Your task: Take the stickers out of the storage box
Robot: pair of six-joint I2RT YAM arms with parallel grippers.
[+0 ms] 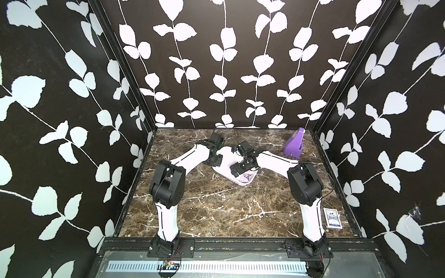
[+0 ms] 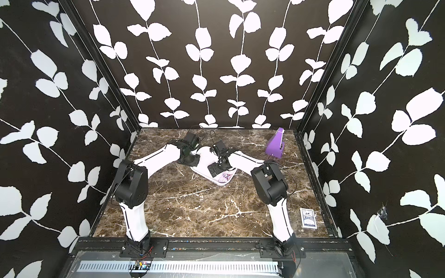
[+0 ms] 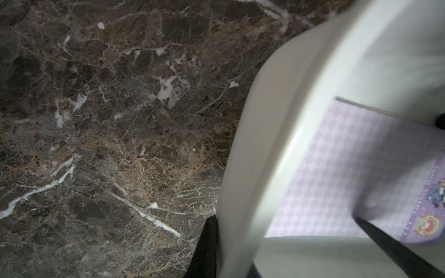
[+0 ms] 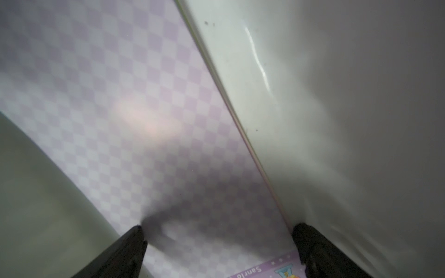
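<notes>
The white storage box (image 1: 226, 169) stands on the marble table between my two arms. Inside it lies a sticker pack with lilac checks (image 3: 366, 162) and a printed purple strip, flat against the bottom, with one edge along a wall. My left gripper (image 1: 217, 162) is shut on the box's side wall, one finger (image 3: 206, 254) outside and the other inside. Over the pack, my right gripper is open. One of its fingertips (image 4: 306, 234) is close to the pack's long edge, and the other is over its opposite side; whether they touch cannot be told.
A purple wedge-shaped object (image 1: 294, 143) stands at the back right. A blue and white card box (image 1: 332, 218) lies at the front right. The front middle of the marble table (image 1: 231, 213) is clear.
</notes>
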